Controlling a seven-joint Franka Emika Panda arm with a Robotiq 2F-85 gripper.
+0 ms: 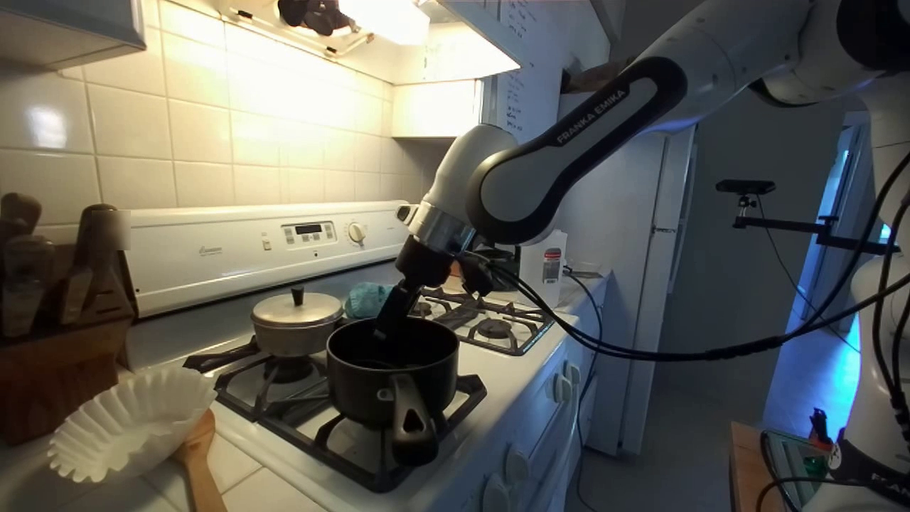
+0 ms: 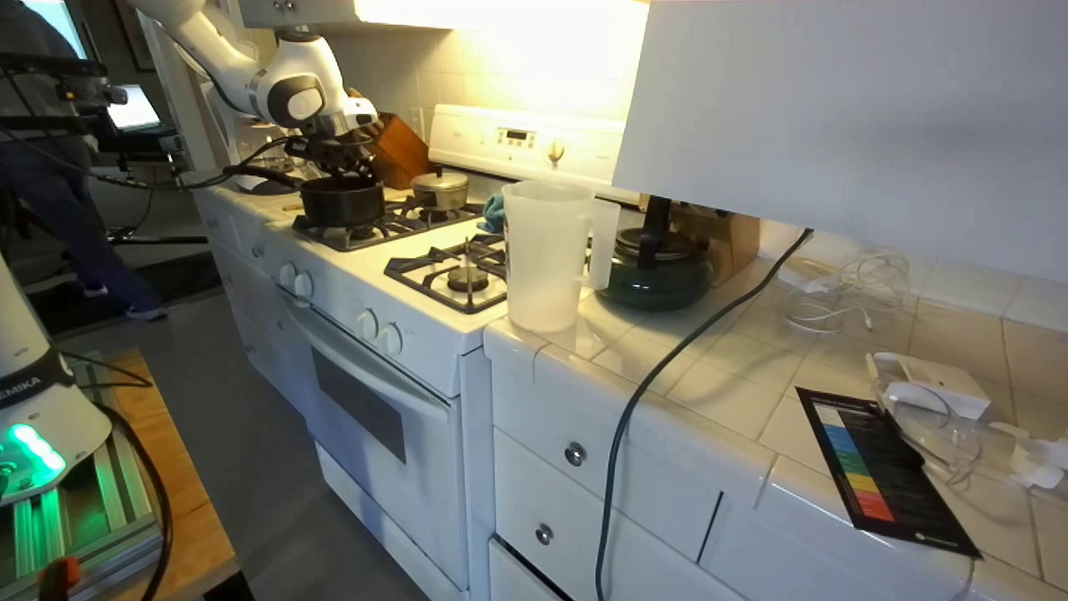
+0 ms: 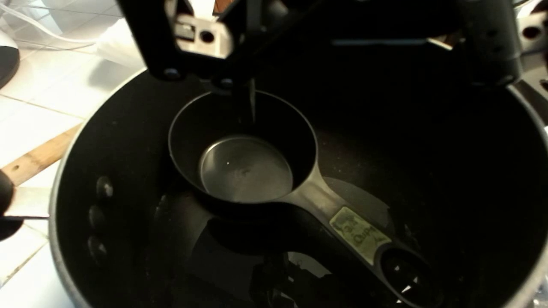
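Note:
A dark metal measuring cup (image 3: 246,169) lies inside the black pot (image 1: 388,388), its flat handle with a yellow-green label (image 3: 359,233) pointing to the lower right in the wrist view. The pot rests on the front burner. My gripper reaches down into the pot, open, with its fingers far apart. One dark finger (image 3: 223,79) overlaps the cup's far rim; whether it touches the cup is too dark to tell. The other finger stands well right of the cup. In exterior view 2 the pot (image 2: 342,204) hides the fingertips.
Behind the black pot stands a lidded silver pot (image 1: 296,323), with a teal cloth (image 1: 368,300) beside it. A white fluted bowl (image 1: 128,422) and a wooden utensil (image 1: 200,469) lie on the left counter. A clear pitcher (image 2: 551,255) stands past the free burner.

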